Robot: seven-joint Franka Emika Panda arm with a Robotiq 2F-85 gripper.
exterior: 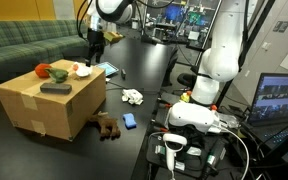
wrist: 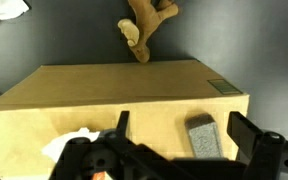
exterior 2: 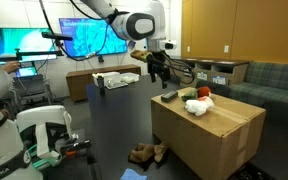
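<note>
Seen in the wrist view, my gripper stands open above a cardboard box [wrist: 104, 85], with nothing held between its fingers. On the box top lies a dark grey block-like item [wrist: 204, 138], near the right finger [wrist: 240, 130]. A white item [wrist: 69, 143] is partly hidden by the left side of the gripper. Exterior view 1 shows the same box [exterior: 59, 118], with a red item [exterior: 42, 70] and a green item [exterior: 59, 75] at the back of its top. The gripper is hard to make out against the background in exterior view 1.
A brown toy-like object [exterior: 109, 128], a blue item [exterior: 130, 121] and a white crumpled cloth [exterior: 132, 97] lie on the dark surface beside the box. My robot arm reaches over the table. The dark surface in front of the box is mostly bare.
</note>
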